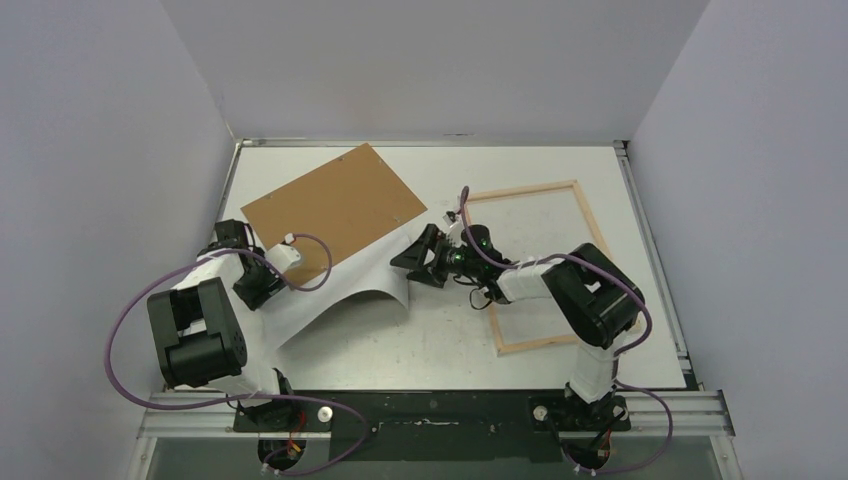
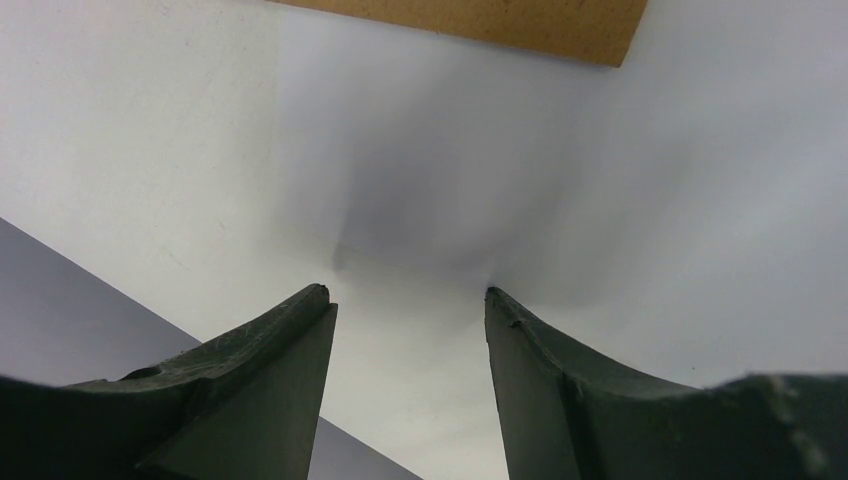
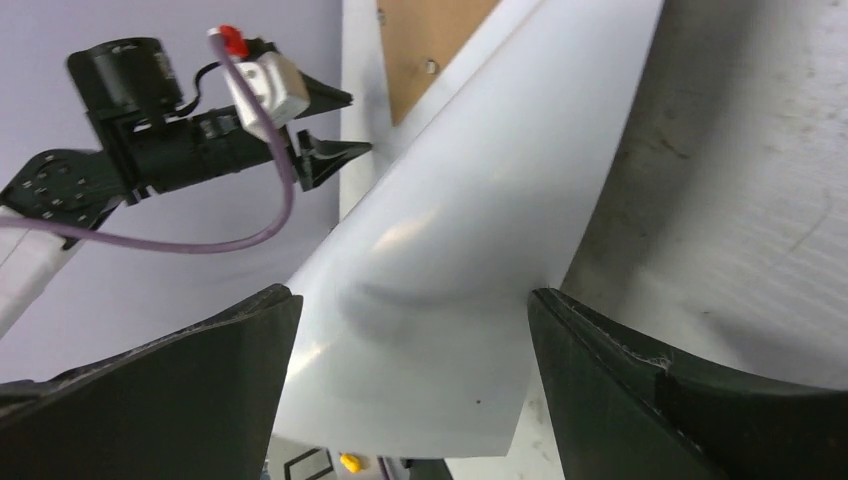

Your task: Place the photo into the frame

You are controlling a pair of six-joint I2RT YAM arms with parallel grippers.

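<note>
The photo, a white sheet (image 1: 345, 288), lies below the brown board and curls up at its right end. Seen in the right wrist view, the raised sheet (image 3: 455, 235) reaches up between the spread fingers of my right gripper, with a gap between the fingertips. My left gripper stands open over the white surface at the far left, nothing between its fingers. On the right side of the table is the wooden frame (image 1: 520, 190), its near part partly hidden under the right arm.
A brown backing board (image 1: 335, 200) lies at the back left; its lower edge borders the sheet. Bare white table (image 1: 440, 350) shows between the sheet and the frame, and behind them near the back rail.
</note>
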